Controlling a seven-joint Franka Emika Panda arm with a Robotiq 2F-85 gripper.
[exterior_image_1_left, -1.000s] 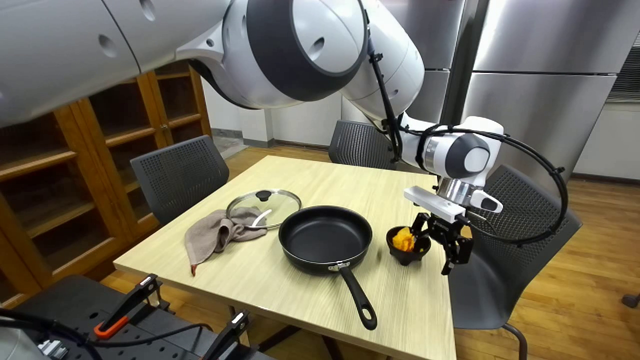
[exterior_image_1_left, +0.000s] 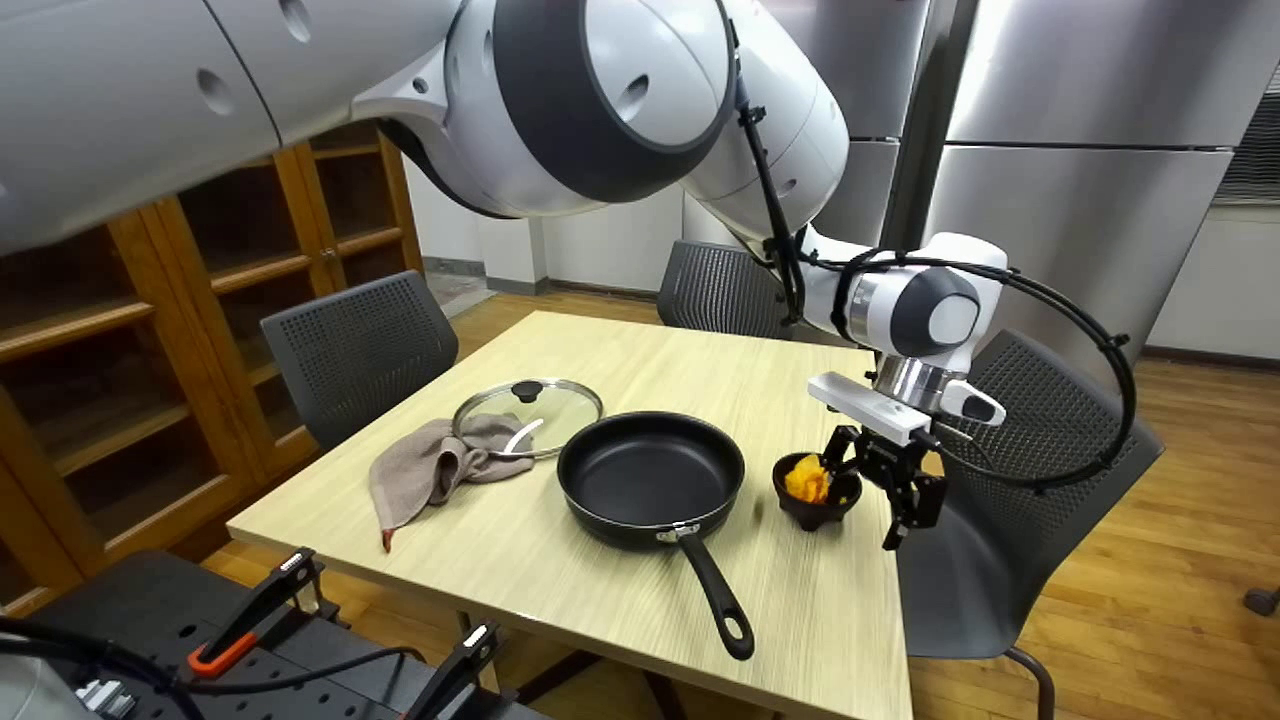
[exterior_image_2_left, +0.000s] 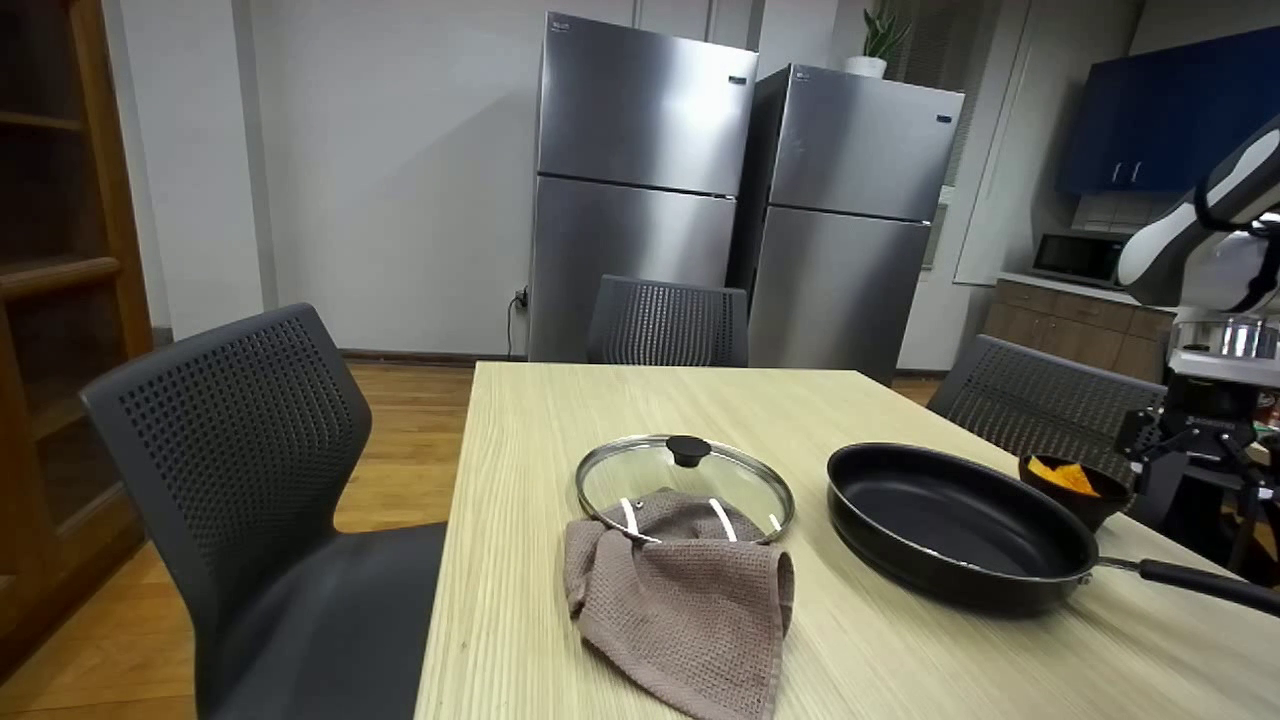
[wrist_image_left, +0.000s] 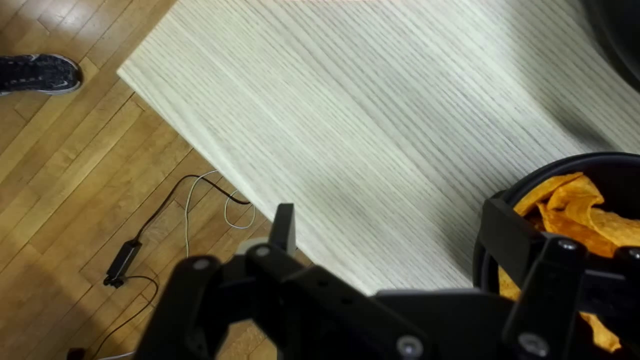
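Observation:
My gripper (exterior_image_1_left: 866, 502) stands open at the table's right edge, nothing held between its fingers. In the wrist view one fingertip (wrist_image_left: 508, 237) overlaps the rim of a black bowl (wrist_image_left: 543, 171), while the other finger (wrist_image_left: 283, 228) is out past the table edge. Orange chips (exterior_image_1_left: 806, 480) fill the bowl, which rests upright on the table. Whether the finger touches the bowl I cannot tell. Left of the bowl sits an empty black frying pan (exterior_image_1_left: 651, 474), its handle (exterior_image_1_left: 716, 594) toward the front right. A glass lid (exterior_image_1_left: 561, 406) with a black knob leans on a crumpled grey-brown towel (exterior_image_1_left: 420, 470).
Chairs surround the table, one (exterior_image_1_left: 1032, 504) close beside the gripper on the right. Bare table (exterior_image_1_left: 708, 366) lies behind the pan and in the front left. Cables (wrist_image_left: 153, 222) lie on the floor, and a shoe (wrist_image_left: 39, 73) shows beyond the table corner.

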